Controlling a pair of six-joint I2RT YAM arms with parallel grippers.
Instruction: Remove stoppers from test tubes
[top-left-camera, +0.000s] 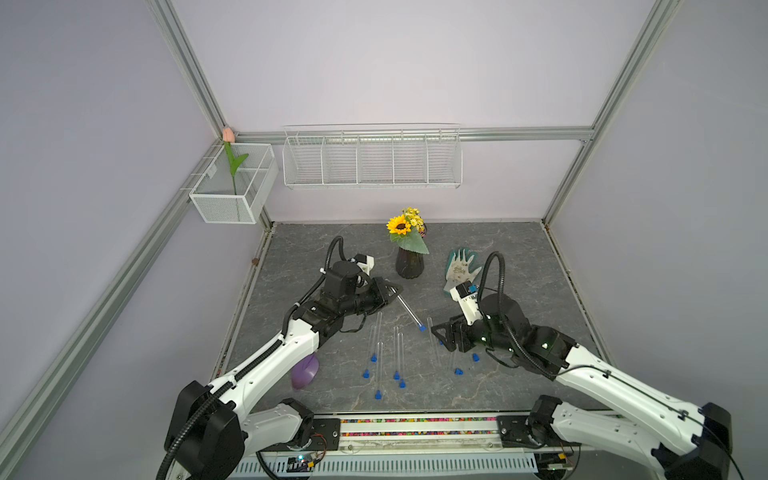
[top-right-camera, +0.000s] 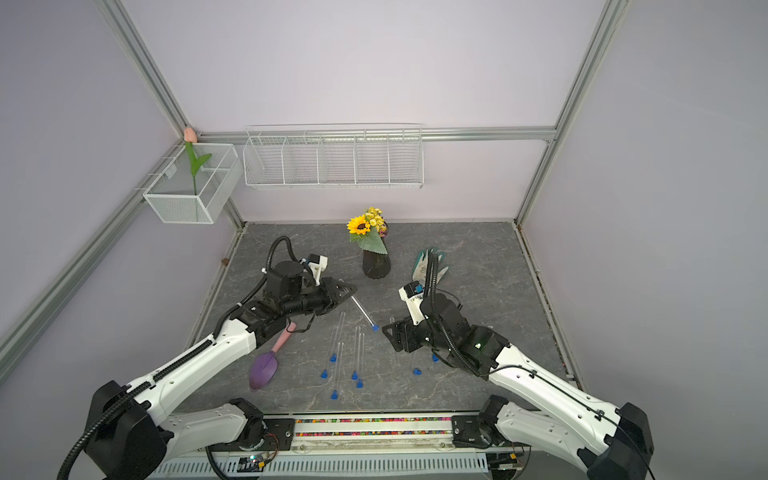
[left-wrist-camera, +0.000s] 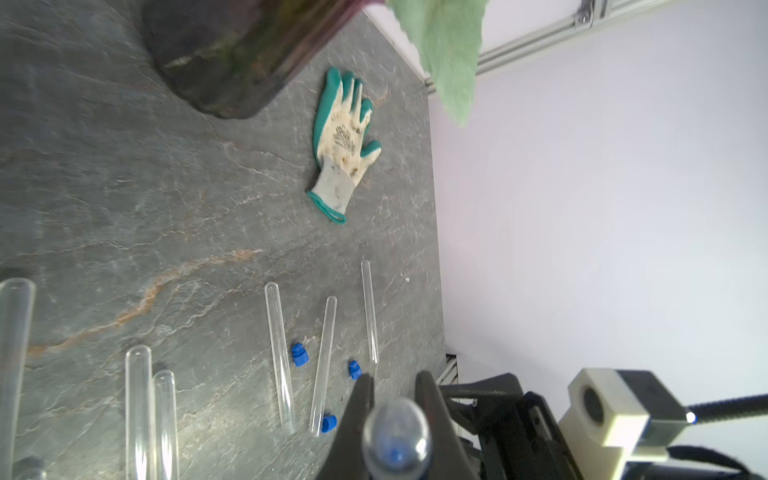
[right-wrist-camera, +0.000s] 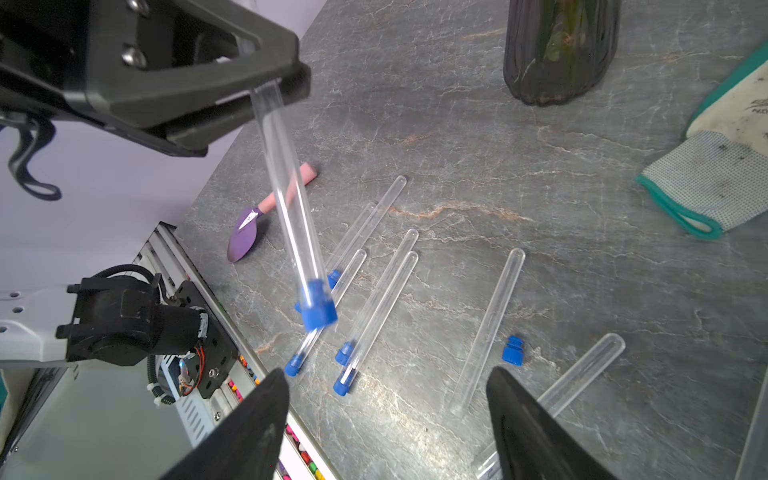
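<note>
My left gripper is shut on a clear test tube (right-wrist-camera: 288, 184), which hangs tilted with its blue stopper (right-wrist-camera: 318, 308) still in the lower end. My right gripper is open, apart from that tube and to its right, nothing between its fingers. In the right wrist view several tubes with blue stoppers lie on the table at left. Nearer the right gripper lie an open tube (right-wrist-camera: 488, 332) and another tube (right-wrist-camera: 588, 372), with a loose blue stopper (right-wrist-camera: 513, 350) between them.
A dark vase (top-left-camera: 409, 262) with sunflowers stands at the back, a work glove (top-left-camera: 461, 268) to its right. The purple scoop (top-right-camera: 263, 370) lies at the left. White wire baskets (top-left-camera: 372, 160) hang on the back wall. The table's back left is clear.
</note>
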